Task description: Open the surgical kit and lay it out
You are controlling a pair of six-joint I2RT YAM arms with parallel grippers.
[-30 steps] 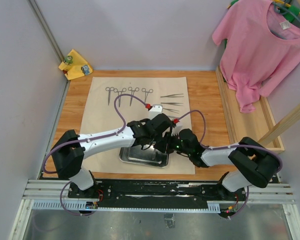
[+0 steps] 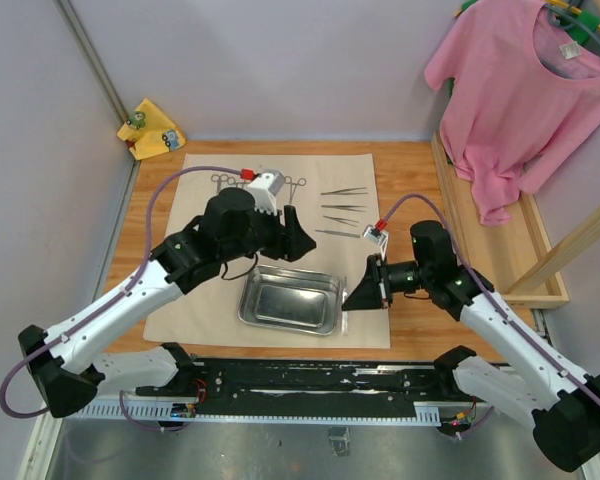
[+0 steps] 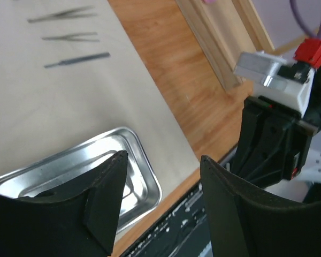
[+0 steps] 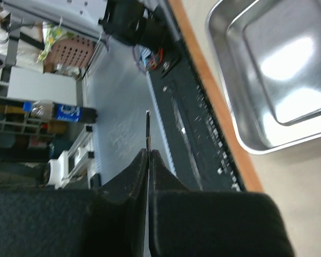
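The steel tray rests empty on the front middle of the beige sheet. Scissor-like clamps lie along the sheet's back left, with tweezers and a thin straight instrument in a column at the right. My left gripper hangs open above the sheet behind the tray, nothing between its fingers. My right gripper, beside the tray's right end, is shut on a thin instrument; in the right wrist view the tray is at its right.
A wooden rack with a hanging pink shirt stands at the right. A yellow cloth is in the back left corner. Bare table surrounds the sheet.
My left gripper has moved back, away from over the tray. My right gripper has moved right, toward the tray's right end and beyond.
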